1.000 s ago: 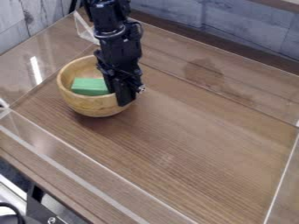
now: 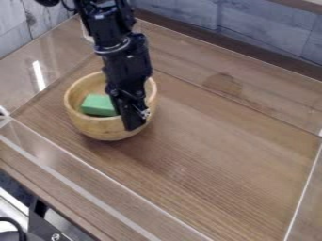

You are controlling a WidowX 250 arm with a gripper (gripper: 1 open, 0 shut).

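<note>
A wooden bowl (image 2: 94,127) with a green block (image 2: 100,104) inside sits on the left part of the table. My black gripper (image 2: 130,117) comes down from the top over the bowl's right side, its fingers at the rim; it looks shut on the bowl's rim, though the tips are partly dark and hard to make out.
The wooden table (image 2: 227,160) is clear to the right and front. Grey walls stand at the back, and a pale object is partly hidden behind the arm at the upper left.
The gripper and arm have come slightly nearer the front, and the bowl with its green block has moved slightly the same way.
</note>
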